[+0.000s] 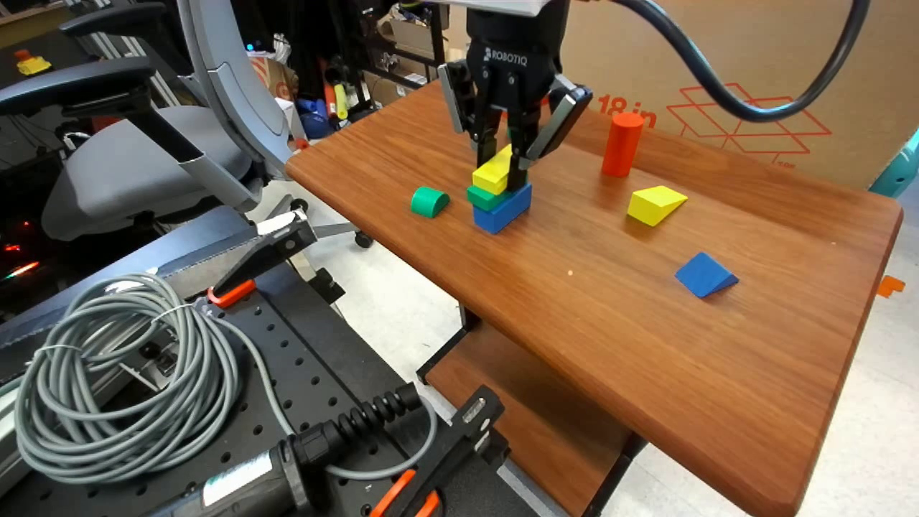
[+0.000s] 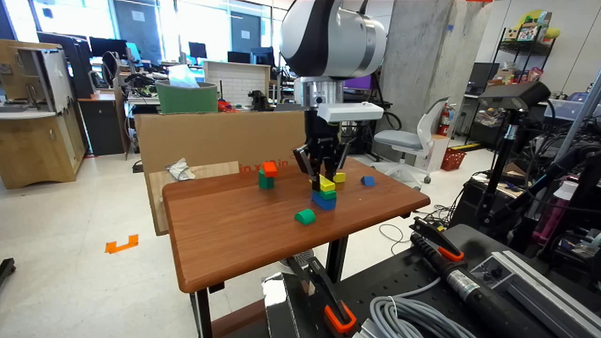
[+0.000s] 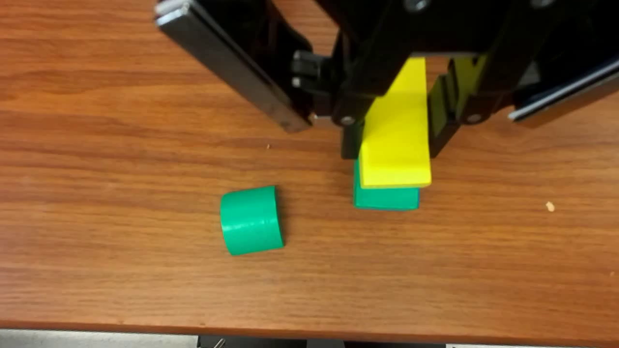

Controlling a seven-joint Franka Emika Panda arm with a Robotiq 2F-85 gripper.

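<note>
A yellow block (image 3: 397,145) tops a small stack, above a green block (image 1: 488,197) and a blue block (image 1: 503,211). My gripper is lowered over the stack, one finger on each side of the yellow block's long sides. Its fingers sit close against those sides in the wrist view; whether both pads press on it cannot be made out. The yellow block rests on the green one. In exterior view 1 the fingers cover part of the yellow block, and most of the lower blocks are hidden from the wrist view.
A green half-round block (image 3: 252,221) lies beside the stack, near the table edge. Elsewhere stand a red cylinder (image 1: 622,146), a yellow wedge (image 1: 655,205), a blue wedge (image 1: 705,276) and a red block (image 2: 270,169) on a green one (image 2: 266,180). Much of the tabletop (image 2: 225,236) is bare.
</note>
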